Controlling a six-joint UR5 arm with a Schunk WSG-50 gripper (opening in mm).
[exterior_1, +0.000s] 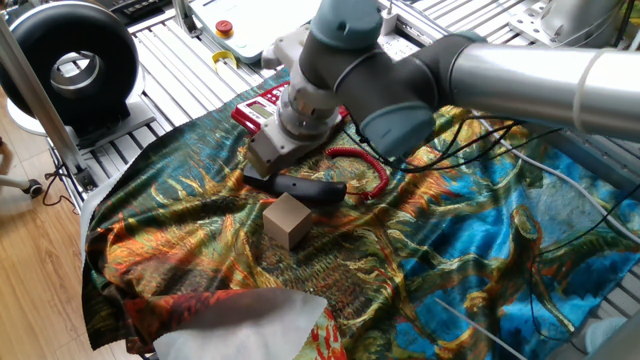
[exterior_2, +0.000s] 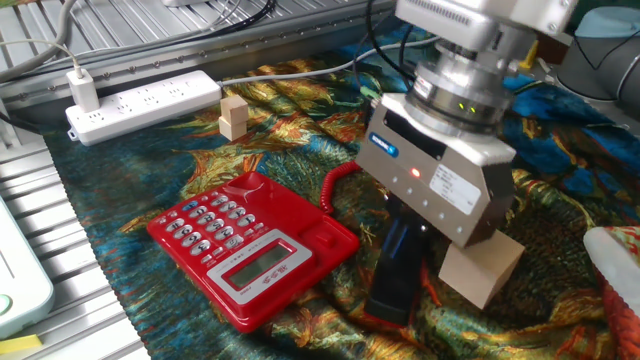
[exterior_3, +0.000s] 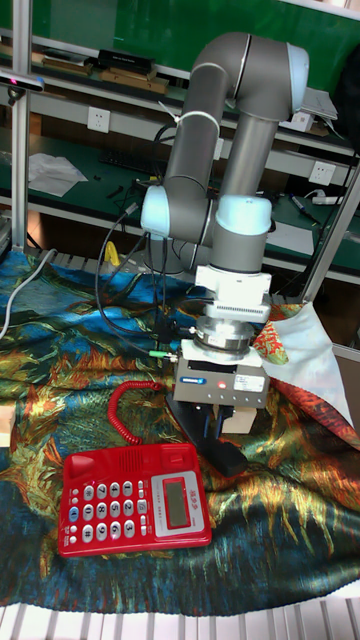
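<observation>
A red desk telephone with a keypad and small display lies on the patterned cloth, its cradle empty. Its black handset is off the base, joined by a coiled red cord. My gripper points down over the handset, with its dark fingers just above it; it is not gripping it. Dark fingers against dark plastic make the gap hard to see. Exterior view 3 has the handset beside the phone's cradle side, on the cloth.
A cardboard-coloured cube stands close beside the handset. Two small wooden blocks are near a white power strip. The cloth is wrinkled, with open room to the right in exterior view 1. Black cables hang by the arm.
</observation>
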